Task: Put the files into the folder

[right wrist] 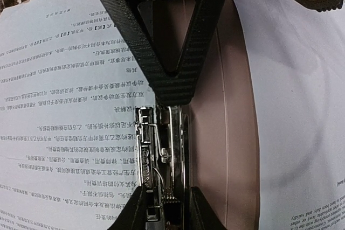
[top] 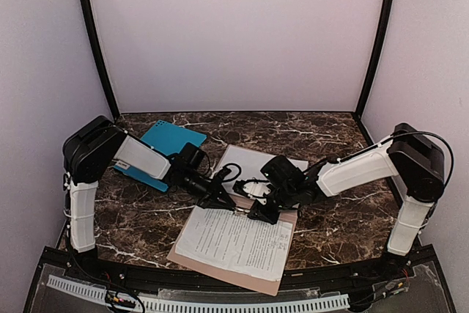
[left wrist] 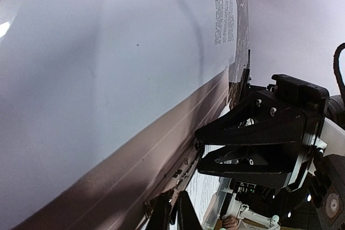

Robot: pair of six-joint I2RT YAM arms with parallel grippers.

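A pinkish folder [top: 180, 259] lies open, printed sheets [top: 227, 243] on its near half and a white sheet [left wrist: 108, 68] on the far half. A metal clip [right wrist: 161, 154] runs along its spine. Both grippers meet at that clip: my left gripper [top: 229, 206] at its left end, shut on it, and my right gripper [top: 258, 214] at its right end, also shut on it. In the left wrist view the left fingertips [left wrist: 180, 208] are low at the clip, with the right gripper beyond.
A blue board [top: 165, 137] lies at the back left, partly under the left arm. Bare marble table shows at the back and at both sides. The folder's near edge reaches the table's front edge.
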